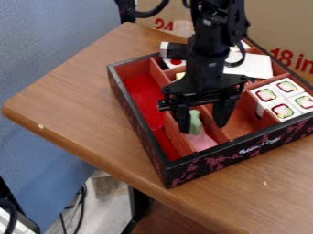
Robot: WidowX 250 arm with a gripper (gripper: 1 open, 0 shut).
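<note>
The black gripper [203,115] reaches down from the top into a black, pink-patterned box [228,164] with red dividers. Its fingers stand apart around or just above a pale green piece [195,126] in a middle compartment, where a pink piece [202,143] also lies. I cannot tell whether the fingers touch the green piece. White sushi-like pieces [285,101] with red and green centres fill the right compartment. The left red compartment [143,89] looks empty.
The box sits on a wooden table [86,101], whose left part is clear. A white card [254,64] lies at the back of the box. A cardboard box [286,27] stands behind.
</note>
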